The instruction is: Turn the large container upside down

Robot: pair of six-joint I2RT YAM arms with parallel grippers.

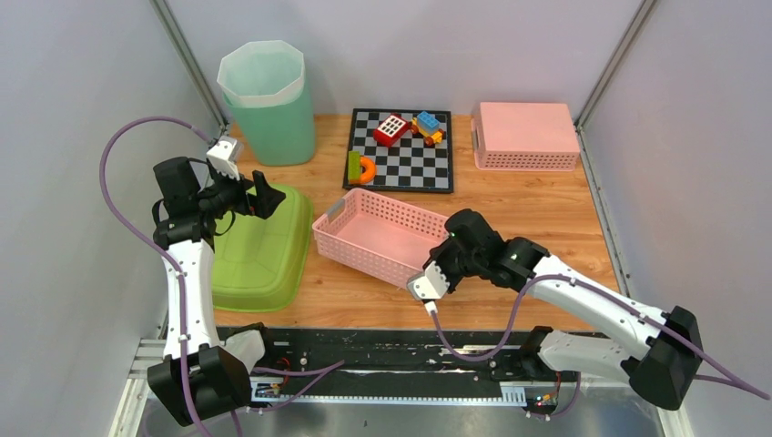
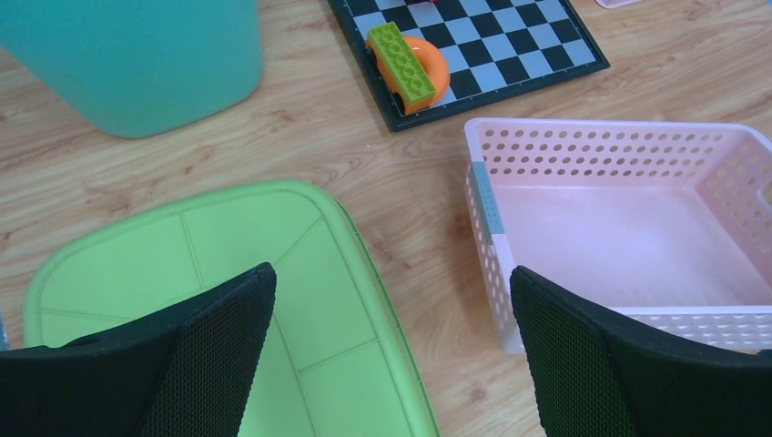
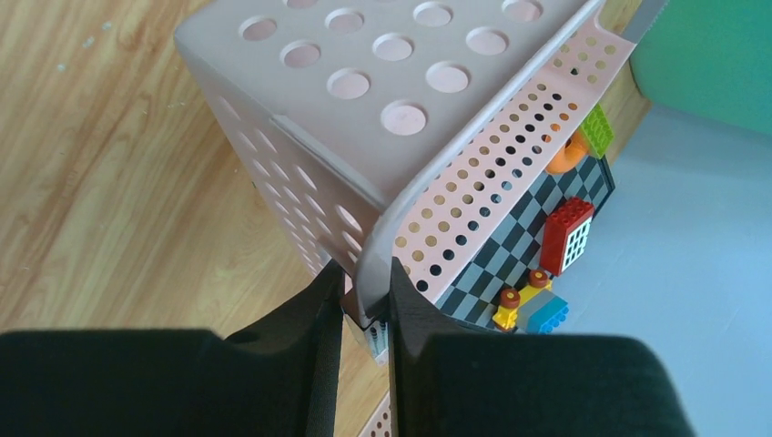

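Observation:
The pink perforated basket (image 1: pixel 391 226) sits mid-table with its opening up, angled, and its right end seems raised. My right gripper is shut on the rim at a corner of that end. In the top view, the right arm partly covers the gripped corner. My left gripper (image 1: pixel 266 197) hangs open above the green tub (image 1: pixel 259 269) at the left, clear of the basket. In the left wrist view, nothing is between the left fingers, and the basket's grey-handled end (image 2: pixel 487 205) lies beyond them to the right.
A second pink basket (image 1: pixel 525 137) lies bottom up at the back right. A checkered board (image 1: pixel 405 173) with toy bricks stands behind the held basket. The turquoise bin (image 1: pixel 278 132) occupies the back left. Bare table shows between the two baskets.

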